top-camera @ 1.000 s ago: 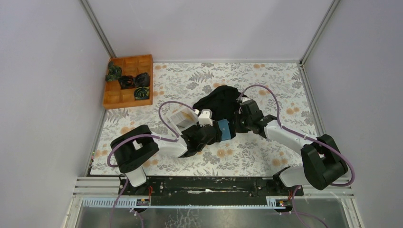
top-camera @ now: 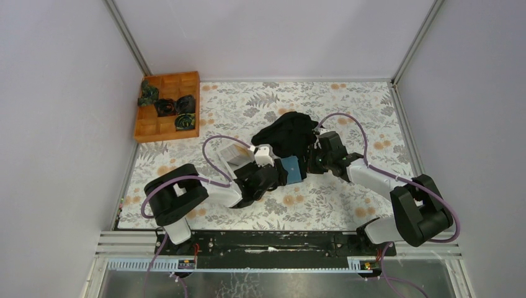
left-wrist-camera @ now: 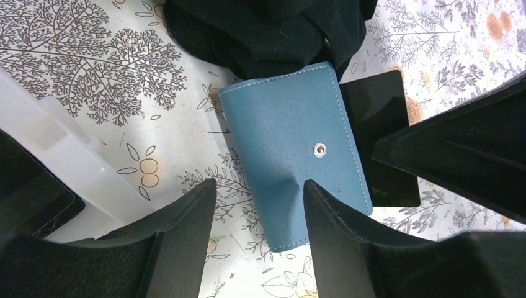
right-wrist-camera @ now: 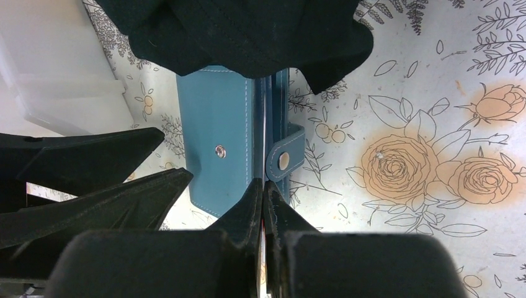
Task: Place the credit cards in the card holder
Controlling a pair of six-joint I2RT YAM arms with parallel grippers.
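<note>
A blue leather card holder with a snap stud lies on the floral surface, seen in both wrist views, its strap with a button at the side in the right wrist view. My left gripper is part open above the holder's lower left, nothing between its fingertips. My right gripper is shut at the holder's strap side; nothing clearly shows held. A dark flat piece lies beside the holder in the left wrist view. No cards can be clearly made out.
A black cloth lies just behind the holder. A white translucent container with a dark item sits to the left. A wooden compartment tray with dark rolled items stands at back left. The right side of the surface is mostly clear.
My left gripper has shifted slightly left, away from the holder, over the last second. My right arm has moved very slightly.
</note>
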